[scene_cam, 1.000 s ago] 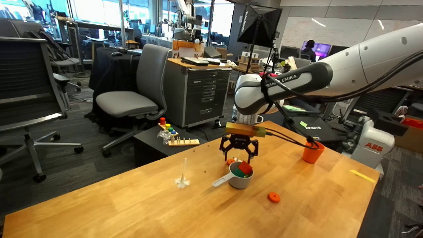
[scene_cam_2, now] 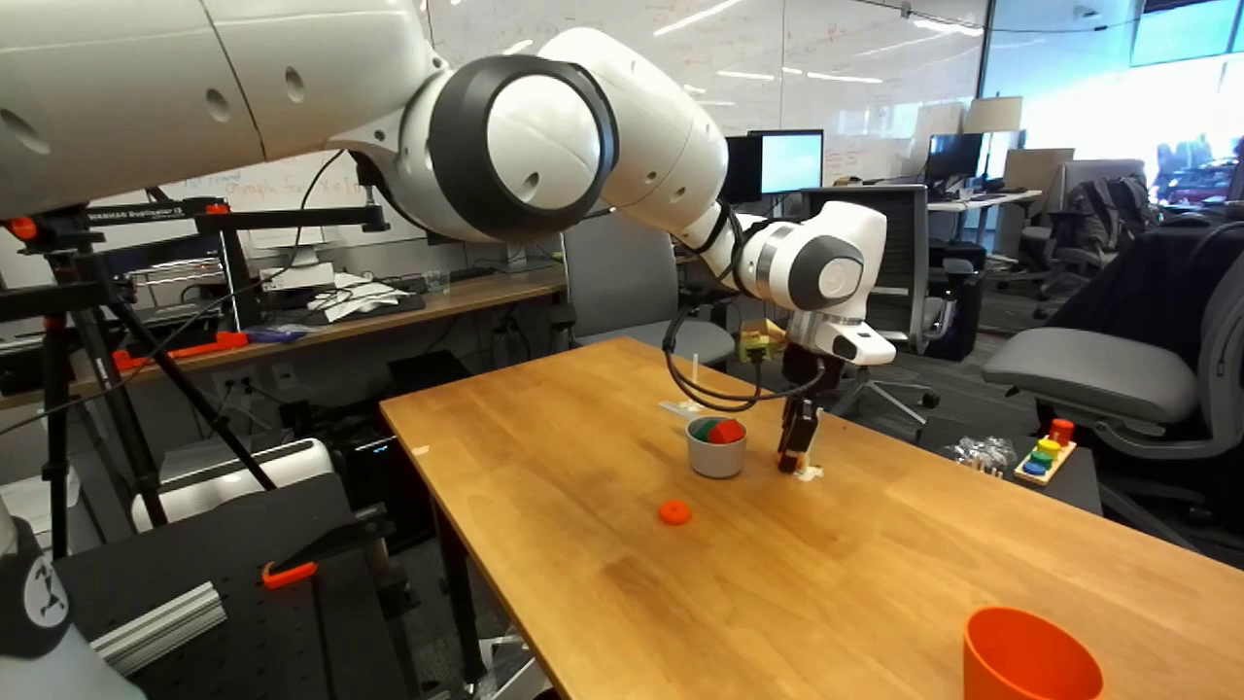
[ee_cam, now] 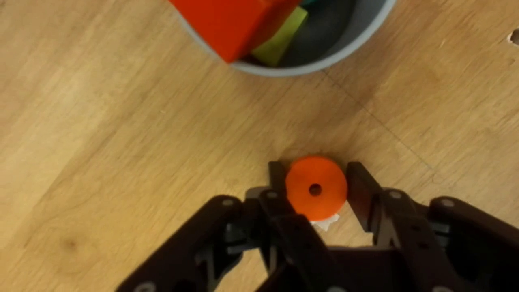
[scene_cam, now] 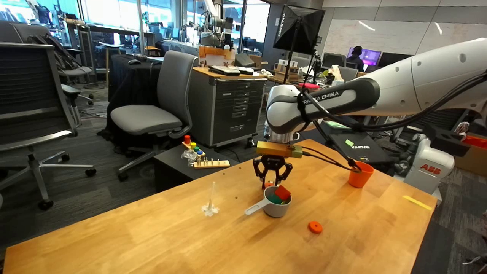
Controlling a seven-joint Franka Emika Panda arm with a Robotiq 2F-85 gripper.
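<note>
In the wrist view an orange disc (ee_cam: 327, 198) with a small centre hole lies between the fingers of my gripper, which is shut on it. Both fingertips touch its sides, low over the table. Part of the same disc (scene_cam: 268, 185) shows behind the grey cup in exterior view 1. That handled cup (scene_cam: 277, 210) holds a red block (scene_cam: 283, 192) on top, with green and yellow pieces below. In exterior view 2 my gripper's fingers (scene_cam_2: 798, 434) hide the disc. Another orange disc (scene_cam: 315, 227) lies flat on the open table.
A thin upright peg (scene_cam: 212, 196) stands on a whitish base, left of the cup. An orange cup (scene_cam: 361, 175) is near the table's far right edge. Bare table (scene_cam: 150, 233) stretches across the front left.
My gripper has come down and slightly left behind the grey cup, and its fingers have closed around the orange disc there. The cup and the other disc have not moved.
</note>
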